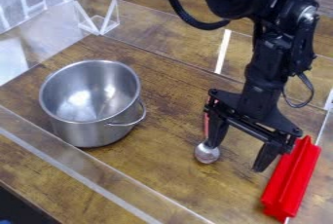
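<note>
The black gripper (240,130) hangs low over the wooden table, its two fingers spread open to left and right. Beneath its left finger lies a spoon (207,153) with a metal bowl and a red handle that runs up behind the finger. Right of the gripper lies a red tray-like object (289,187) along the table's right side, close to the right finger. A steel pot (92,116) with a wire handle stands on the left.
Bare table (143,179) fills the front middle. Clear plastic edging runs along the back left and the front left, with a small white bracket (96,21) at the back.
</note>
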